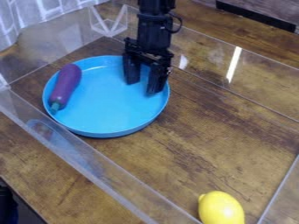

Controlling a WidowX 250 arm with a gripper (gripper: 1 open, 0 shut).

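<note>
The black gripper (146, 72) at the end of the arm (156, 26) hangs over the right back part of a blue plate (111, 114), its dark fingers spread apart. A purple eggplant (66, 85) lies on the left side of the plate, apart from the gripper. A yellow lemon (219, 208) lies at the bottom right, off the plate. Nothing is between the fingers; the blue plate shows through the gap.
Wooden table (211, 131) with clear room right of the plate and below it. Transparent walls run along the left and lower edges and across the right side.
</note>
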